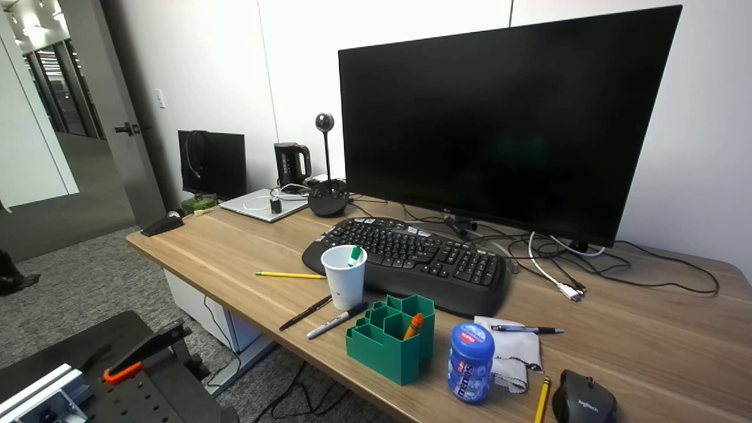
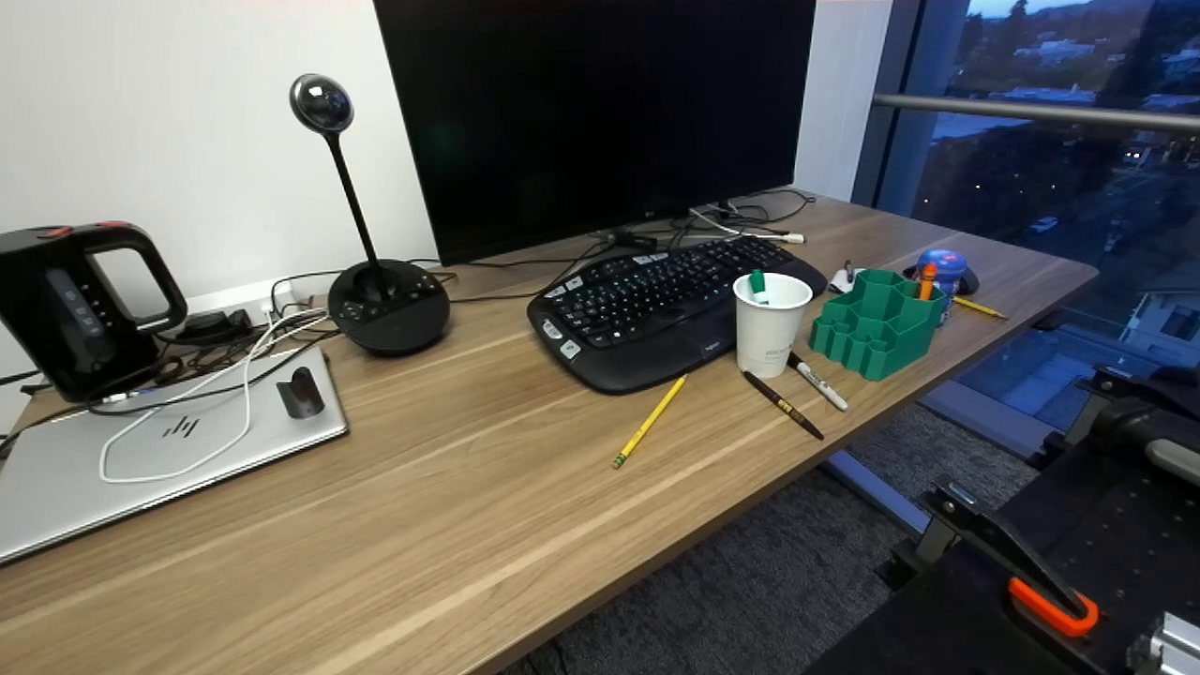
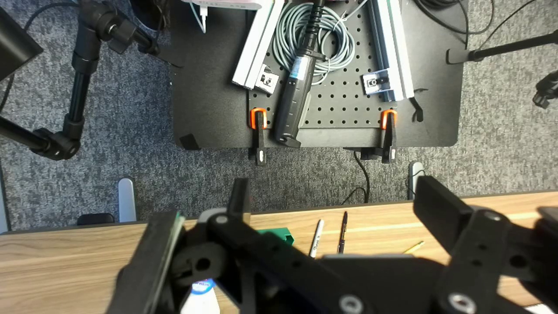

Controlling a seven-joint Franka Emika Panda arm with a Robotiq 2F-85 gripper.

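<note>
In the wrist view my gripper stands open, its two dark fingers wide apart and nothing between them. It looks down from above the desk's front edge; the exterior views do not show it. A white paper cup (image 1: 345, 278) stands upright on the desk with a green marker (image 2: 758, 287) inside. Right of it in exterior view 1 is a green organizer (image 1: 384, 352) holding an orange marker (image 1: 413, 325). In front of the cup lie a black pen (image 2: 784, 404) and a grey marker (image 2: 820, 382). A yellow pencil (image 2: 650, 422) lies left of the cup.
The keyboard (image 1: 416, 257) sits behind the cup. A blue gum jar (image 1: 470, 363), a grey cloth (image 1: 518, 348) with a pen (image 1: 527, 329) on it, another pencil (image 1: 542, 399) and a mouse (image 1: 583, 398) are at the right. The desk's left front is clear.
</note>
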